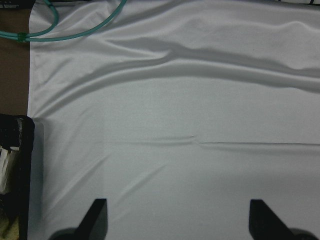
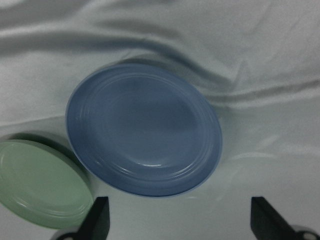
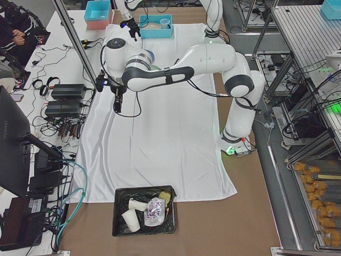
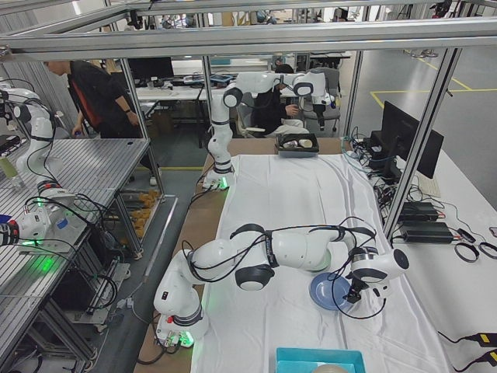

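A blue plate (image 2: 144, 127) lies on the white cloth (image 4: 287, 202) beneath my right gripper, whose fingers stand apart with nothing between them. A green plate (image 2: 42, 182) sits left of the blue one in the right wrist view. My left gripper hangs over bare cloth, open and empty. A black lined bin (image 3: 144, 229) holding white cups, a silver package and yellow items stands beyond one end of the cloth.
A blue tub (image 4: 318, 354) with items inside sits at the opposite end of the cloth. Cables, monitors and electronics crowd the side table. The middle of the cloth is clear.
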